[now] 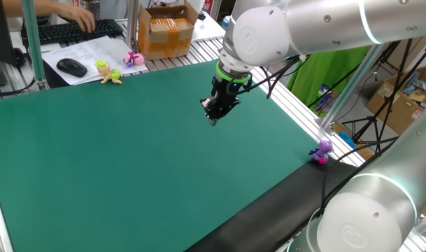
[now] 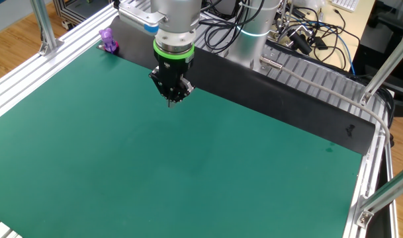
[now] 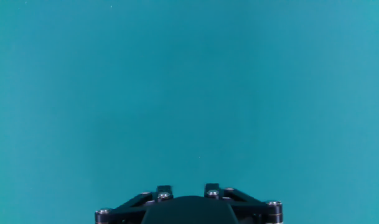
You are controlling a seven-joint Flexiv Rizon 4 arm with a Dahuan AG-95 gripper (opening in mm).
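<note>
My gripper [image 1: 213, 122] hangs above the green mat [image 1: 115, 168], well clear of any object. Its fingertips look drawn close together in exterior view 1, while in the wrist view a gap shows between the two fingers. Nothing can be seen between them. Under the gripper the wrist view holds only bare mat. In exterior view 2 the gripper [image 2: 170, 104] points down near the black strip along the mat's edge.
A purple toy [image 1: 322, 152] stands at the mat's corner. At the far edge are a yellow-green toy [image 1: 108, 72], a pink toy [image 1: 133, 59] and a cardboard box [image 1: 167, 31]. A person's hand [image 1: 80, 17] rests by a keyboard. The mat's middle is clear.
</note>
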